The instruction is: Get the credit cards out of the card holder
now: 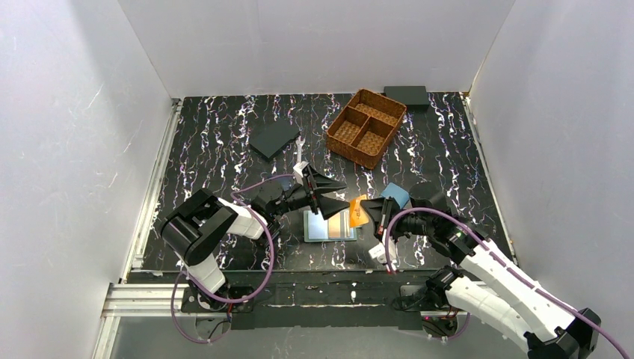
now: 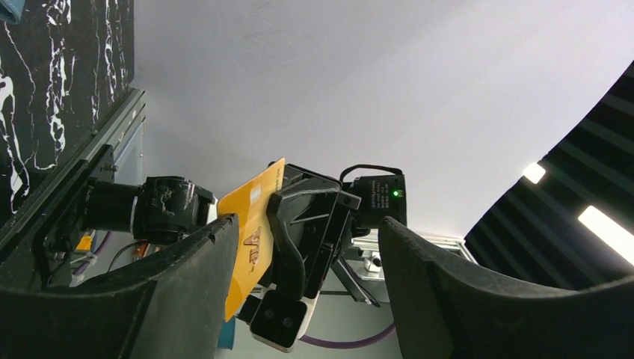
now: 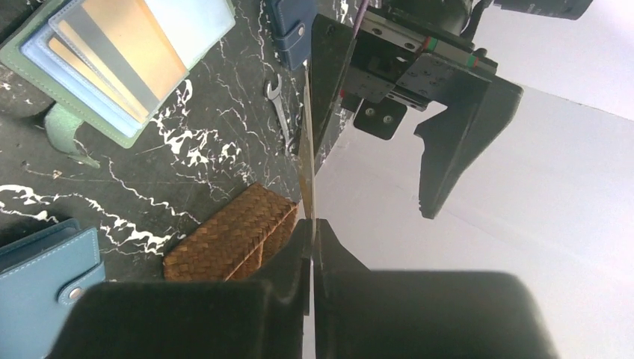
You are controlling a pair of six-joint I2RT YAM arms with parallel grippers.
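An orange card (image 1: pixel 357 212) is held upright by my right gripper (image 1: pixel 368 210), shut on it; the right wrist view shows the card (image 3: pixel 306 142) edge-on between the fingertips. My left gripper (image 1: pixel 333 197) is open, facing the card (image 2: pixel 250 239), which stands just beyond and between its fingers in the left wrist view. Below them lies the open card holder (image 1: pixel 318 229) with several cards fanned in it (image 3: pixel 127 52). A closed light blue wallet (image 1: pixel 395 194) lies partly behind the right arm (image 3: pixel 45 284).
A three-compartment wicker basket (image 1: pixel 366 127) stands at the back, with a dark box (image 1: pixel 406 96) beside it. A dark slab (image 1: pixel 273 138) and a wrench (image 3: pixel 278 108) lie at the left. A dark navy wallet (image 3: pixel 291 30) lies near the left arm.
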